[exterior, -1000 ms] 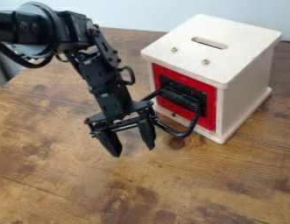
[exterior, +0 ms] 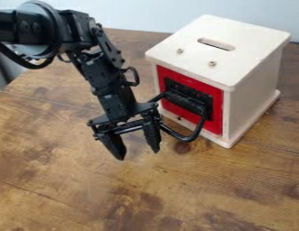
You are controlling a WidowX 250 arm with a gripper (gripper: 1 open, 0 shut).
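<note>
My black gripper [exterior: 135, 144] hangs over the wooden table in the middle of the view, fingers pointing down and apart, with nothing visible between them. To its right stands a pale wooden box [exterior: 238, 56] with a slot in its flat top and a red front panel [exterior: 212, 126]. A black fitting [exterior: 185, 93] is mounted on that panel, and a black loop runs from it down behind or beside my gripper; whether they touch I cannot tell.
The bare table [exterior: 79, 189] is clear at the front and left. A white surface shows beyond the table's back edge at the upper left.
</note>
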